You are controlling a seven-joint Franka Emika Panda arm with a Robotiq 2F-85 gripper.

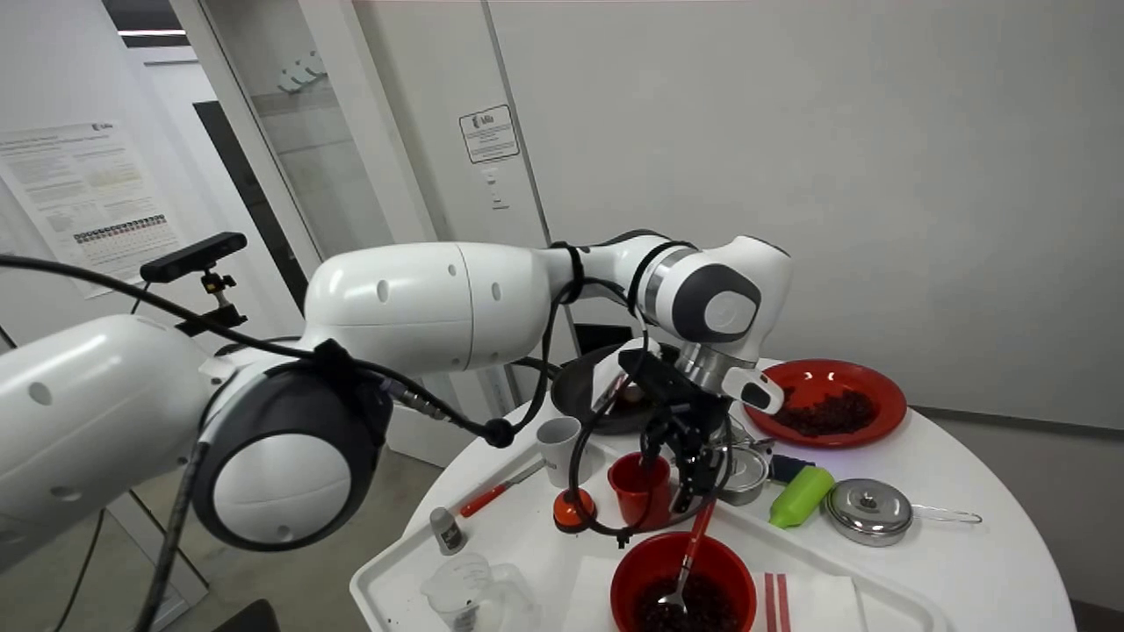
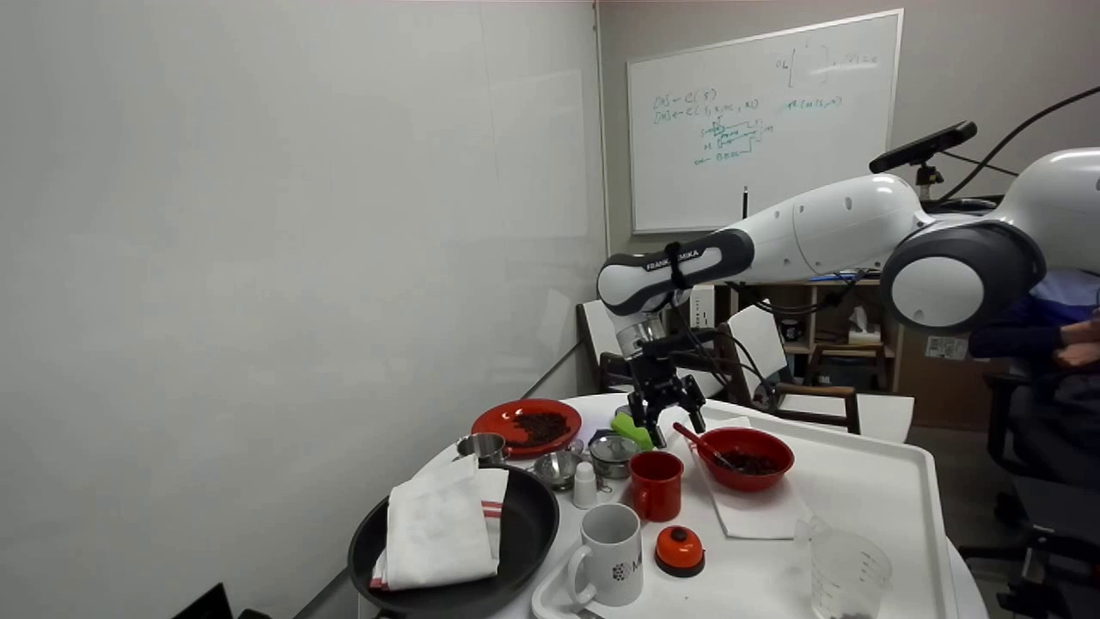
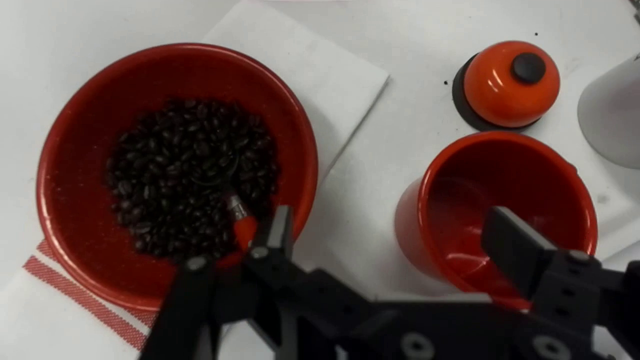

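Observation:
My gripper [image 2: 680, 428] stands open above the table, near the red bowl's spoon handle and the red mug. In the wrist view, one finger [image 3: 279, 228] overlaps the bowl's near rim and the spoon handle. The other finger [image 3: 519, 240] shows over the red mug [image 3: 420, 240], which looks empty inside. Dark beans [image 3: 174, 162] lie in the red bowl [image 3: 78, 120]. A spoon [image 1: 696, 532] with a red handle leans in the bowl, its metal end among the beans. Whether either finger touches anything cannot be told.
An orange bell [image 3: 507, 84] and a white mug [image 2: 614, 557] stand beside the red mug. Farther off are a clear jug [image 2: 846, 567], a lidded pan [image 1: 869, 511], a green bottle [image 1: 803, 495] and a red plate [image 1: 890, 405]. The tray [image 2: 887, 495] has bare space beyond the bowl.

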